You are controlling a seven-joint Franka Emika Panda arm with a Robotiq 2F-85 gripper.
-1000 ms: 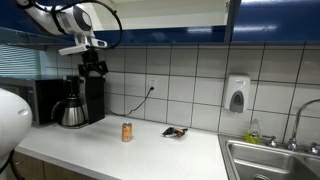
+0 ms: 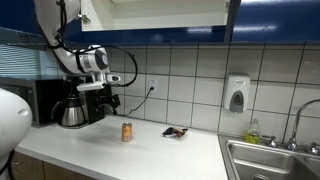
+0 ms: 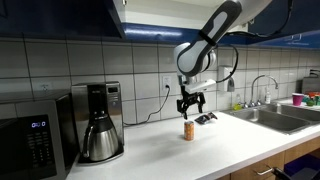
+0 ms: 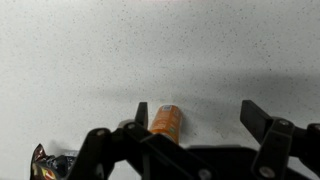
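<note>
An orange can stands upright on the white counter. It shows as a small orange-brown cylinder in exterior view 2. Above the counter hangs my gripper, pointing down, higher than the can and to its left in exterior view 1. In the wrist view its two dark fingers are spread wide, and the gripper is open. The can's top appears near the left finger, its lower part partly covered by the gripper body. Nothing is held.
A dark, crumpled-looking packet lies right of the can. A coffee maker and a microwave stand along the wall. At the far right is a sink. Most of the counter is bare.
My gripper has come down a long way toward the counter and slightly right in exterior view 1. The can and the packet have stayed in place.
</note>
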